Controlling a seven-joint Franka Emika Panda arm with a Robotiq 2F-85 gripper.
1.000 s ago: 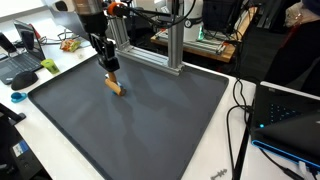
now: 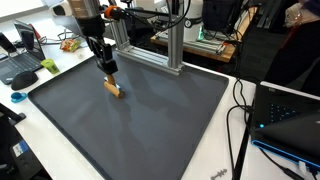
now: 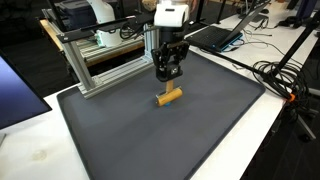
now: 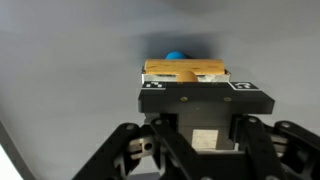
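A wooden mallet-like piece with an orange-tan head [image 3: 168, 97] is under my gripper [image 3: 170, 80], close to the dark board; whether it touches the board I cannot tell. Its short upright stem rises between the fingers, which are shut on it. In exterior view 1 the same wooden piece [image 2: 112, 88] appears just below the gripper [image 2: 108, 72]. From the wrist, the wooden head [image 4: 210, 67] lies crosswise beyond the black fingertips [image 4: 153, 100], with the rounded stem end at their edge. A blue part [image 4: 175, 56] shows beside the head.
The dark grey board [image 2: 140, 125] is mostly clear around the piece. A metal frame [image 3: 105, 68] stands along its back edge. A monitor [image 2: 287, 125], black cables and small green and blue items lie off the board.
The gripper and the upper end of the wooden piece have shifted slightly left in exterior view 1. The grip looks the same.
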